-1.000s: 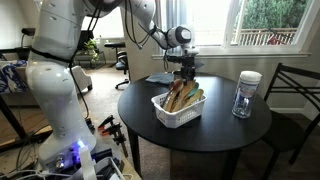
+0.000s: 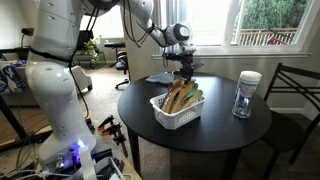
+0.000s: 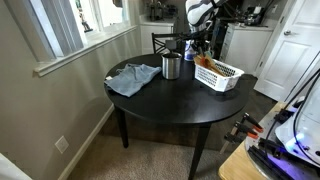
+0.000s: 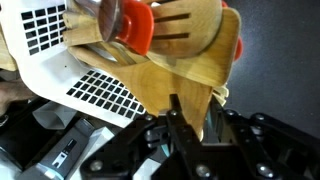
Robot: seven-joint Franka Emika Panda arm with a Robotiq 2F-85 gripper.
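Note:
A white plastic basket stands on the dark table, packed with upright and leaning kitchen utensils. Wooden utensils stick out above its rim. From above, the wrist view shows a broad wooden utensil, a red utensil and the basket's slotted wall. My gripper points down just over the utensils' upper ends. In the wrist view its dark fingers reach the edge of the wooden pieces; whether they clasp one is unclear. The basket partly hides the utensils in the second exterior view.
A grey cloth and a metal pot lie toward one end of the table. A white and blue canister stands to the basket's right. A black chair sits beyond the table edge. Bare tabletop surrounds the basket.

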